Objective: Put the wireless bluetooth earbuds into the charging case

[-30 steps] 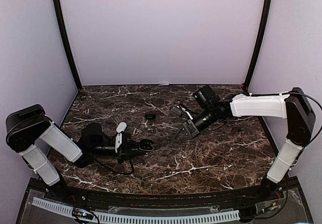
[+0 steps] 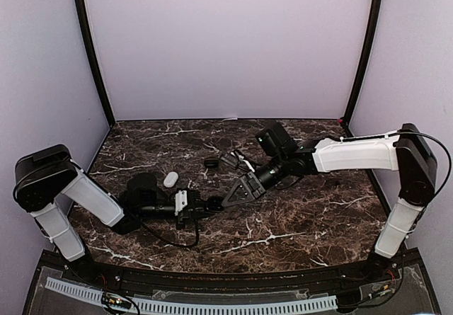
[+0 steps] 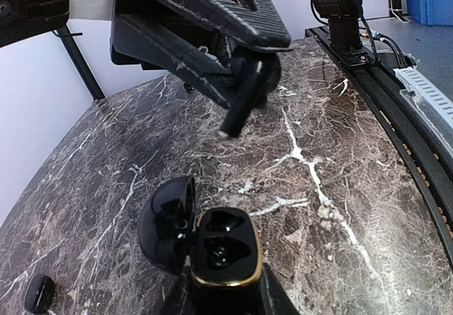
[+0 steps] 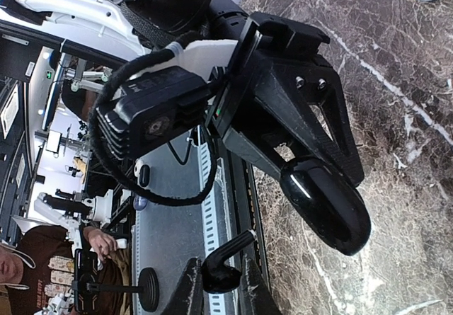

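A glossy black charging case (image 3: 226, 258) with a gold rim stands lid-up in my left gripper, which is shut on its body. Its lid (image 3: 168, 223) is swung open, baring two dark hollows. From the right wrist view, the case (image 4: 325, 205) shows its rounded outside. My right gripper is shut on a black earbud (image 4: 225, 271), whose stem points away from the fingers. In the left wrist view this earbud (image 3: 248, 92) hangs above the case with a clear gap, stem slanting down. Seen from the top, both grippers (image 2: 200, 207) (image 2: 230, 198) nearly meet.
On the table behind the grippers lie a white rounded object (image 2: 170, 179) and a small black box (image 2: 211, 163). The marble table (image 2: 304, 230) is bare at the front right.
My right gripper has moved left and slightly down in the top view, towards the case. The left gripper with the case has shifted slightly right. The gap between them has shrunk.
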